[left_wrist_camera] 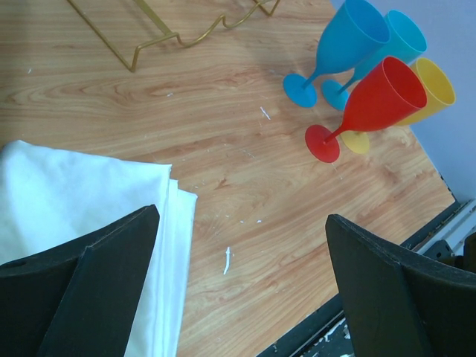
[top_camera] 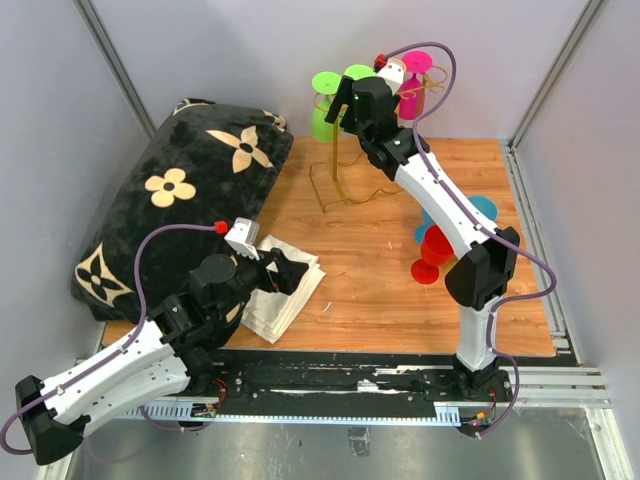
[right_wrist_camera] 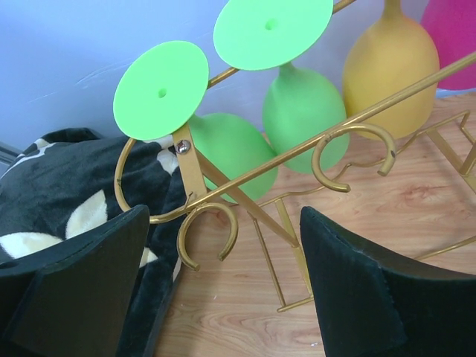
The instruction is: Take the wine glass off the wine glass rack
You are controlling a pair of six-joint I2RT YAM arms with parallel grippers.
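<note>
Two green wine glasses hang upside down by their bases on the gold rack (right_wrist_camera: 260, 169). In the right wrist view the left green glass (right_wrist_camera: 161, 91) and the second green glass (right_wrist_camera: 274, 30) are above and beyond my fingers. A yellow-orange glass (right_wrist_camera: 394, 67) and a pink glass (top_camera: 412, 85) hang farther right. My right gripper stands open in front of the rack, nothing between its fingers; the rack's left hook shows in the gap. Over the white cloth (top_camera: 285, 300), low on the left, my left gripper (top_camera: 290, 272) is open and empty.
Upright red (left_wrist_camera: 379, 97), yellow (left_wrist_camera: 435, 85) and two blue glasses (left_wrist_camera: 349, 37) cluster on the table's right side. A dark flowered cushion (top_camera: 180, 190) fills the left side. Bare wood lies between the cloth and the upright glasses.
</note>
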